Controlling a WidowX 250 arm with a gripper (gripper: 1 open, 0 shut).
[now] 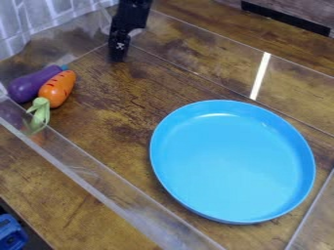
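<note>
The black gripper [120,41] reaches down from the top edge at the back left, low over the wooden table, too dark and small to tell whether it is open or shut. Toy vegetables lie at the left: a purple eggplant [29,86], an orange carrot [57,90] and a pale green piece [41,111]. A large blue plate [232,159] lies at the front right, empty.
Clear plastic walls [104,190] run along the lower left and the back left. A white strip [260,76] lies on the wood at the right. The middle of the table [156,88] is free.
</note>
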